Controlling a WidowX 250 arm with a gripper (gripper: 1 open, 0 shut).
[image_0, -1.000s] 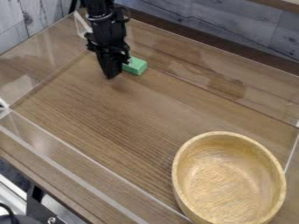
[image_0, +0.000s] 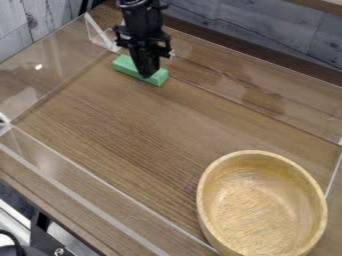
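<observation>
My dark gripper (image_0: 142, 50) is at the upper middle of the camera view, just above a green rectangular block (image_0: 140, 70) that lies flat on the wooden table (image_0: 160, 140). The gripper is small and dark here; whether its fingers are open or shut is unclear, as is whether it touches the block.
A large tan oval bowl (image_0: 261, 220) fills the lower right corner. The middle and upper right of the table are clear. The table's left edge runs along the left side, with dark floor beyond at the lower left.
The gripper has moved slightly right since about a second ago. More of the green block now shows below it, and the block appears not to have moved.
</observation>
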